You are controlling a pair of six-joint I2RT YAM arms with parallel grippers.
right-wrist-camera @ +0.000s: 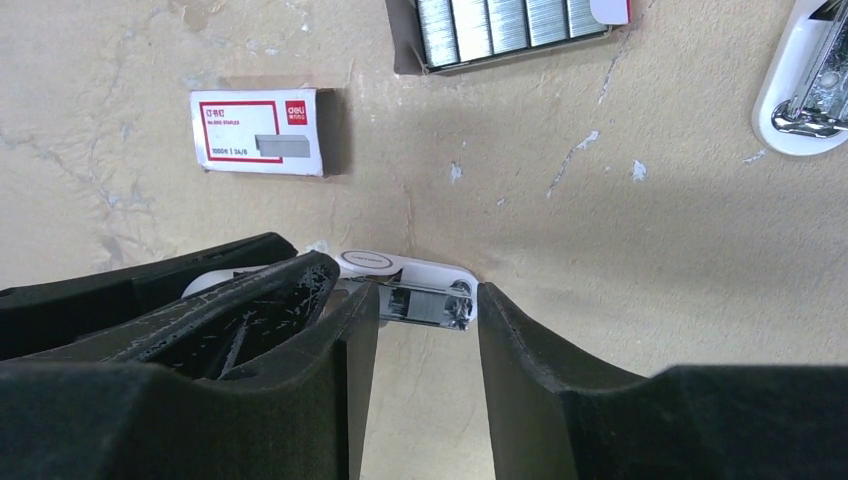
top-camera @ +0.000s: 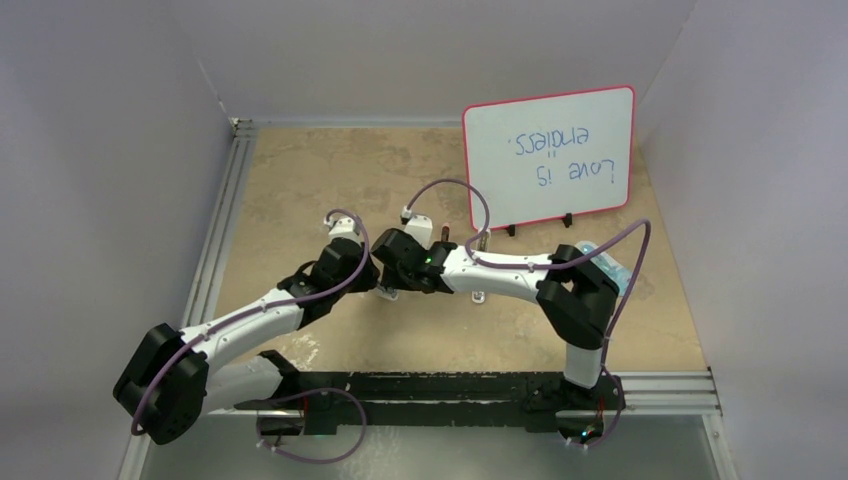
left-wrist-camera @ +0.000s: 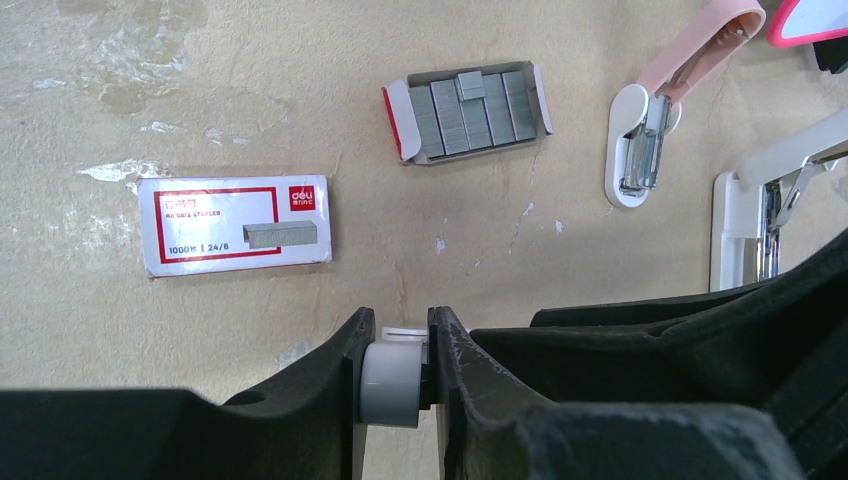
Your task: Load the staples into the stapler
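Observation:
A white stapler [right-wrist-camera: 455,272] lies opened on the table, its metal magazine exposed in the right wrist view. My left gripper is shut on the stapler's white body [left-wrist-camera: 390,385]. Over the magazine's end, my right gripper stands open, one finger on each side of that end in view; contact cannot be made out. A grey section shows in the magazine [right-wrist-camera: 425,306], but whether it is staples is unclear. An open box [left-wrist-camera: 543,100] holds several rows of grey staples. In the top view both grippers meet and largely hide the stapler.
A white-and-red staple carton [left-wrist-camera: 200,222] lies left of the open box. Pink-and-white [left-wrist-camera: 627,110] and white [left-wrist-camera: 727,235] staplers stand to the right. The whiteboard [top-camera: 550,155] is at the back right, a pale blue packet [top-camera: 610,265] behind the right arm. The front left table is clear.

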